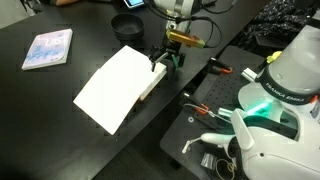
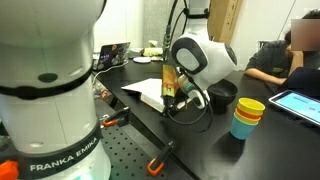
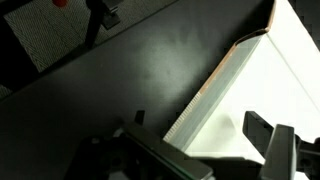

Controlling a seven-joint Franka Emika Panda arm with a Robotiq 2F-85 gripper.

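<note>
An open book or thick pad with white pages point(image 1: 118, 88) lies on the dark table, one leaf spread toward the front left. In the wrist view its page block point(image 3: 235, 120) runs diagonally, with a brown cover edge at the top. My gripper point(image 1: 165, 62) stands open at the book's right end, close to the page edges. Seen from the wrist, the dark fingers point(image 3: 258, 132) reach over the white page, and the lower ones lie near the page block's edge. Whether they touch the paper I cannot tell. Nothing shows held between them.
A black bowl point(image 1: 127, 27) stands behind the book. A pale tablet or booklet point(image 1: 48, 47) lies at the far left. Stacked yellow and blue cups point(image 2: 246, 118) stand on the table in the second exterior view. A person point(image 2: 285, 50) sits behind. The table's front left is otherwise clear.
</note>
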